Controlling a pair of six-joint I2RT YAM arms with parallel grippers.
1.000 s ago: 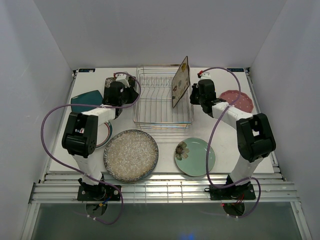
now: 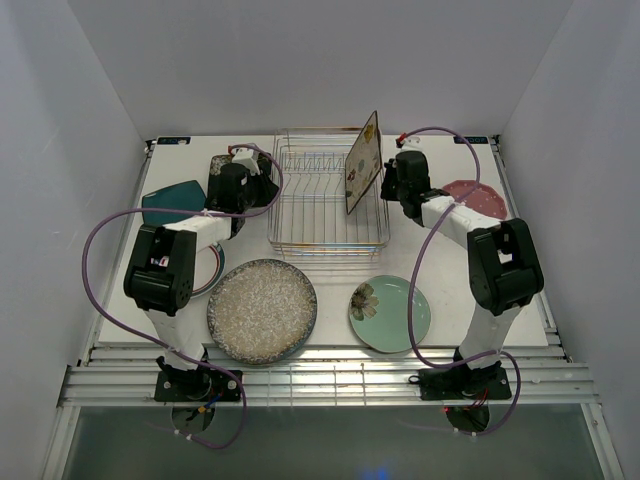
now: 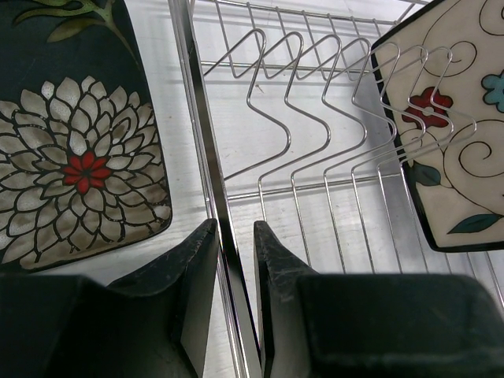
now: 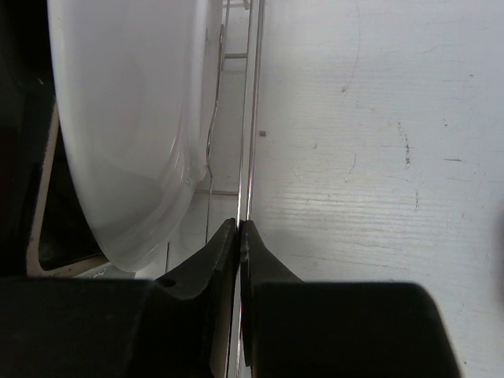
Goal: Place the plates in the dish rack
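The wire dish rack (image 2: 305, 243) stands mid-table with a square floral plate (image 2: 362, 165) standing in its right side. My left gripper is part open at the rack's left rail, between its fingers in the left wrist view; a dark square flower plate (image 3: 79, 173) lies left of the rail. My right gripper is shut on the rack's right rail, beside the white underside of the standing plate (image 4: 134, 126).
A speckled round plate (image 2: 262, 310) and green plate (image 2: 390, 315) lie in front. A red plate (image 2: 480, 200) is at right, a teal plate (image 2: 170, 200) and a rimmed plate (image 2: 205, 270) at left.
My right arm has shifted slightly up and left toward the rack. The left arm looks unchanged in the top view.
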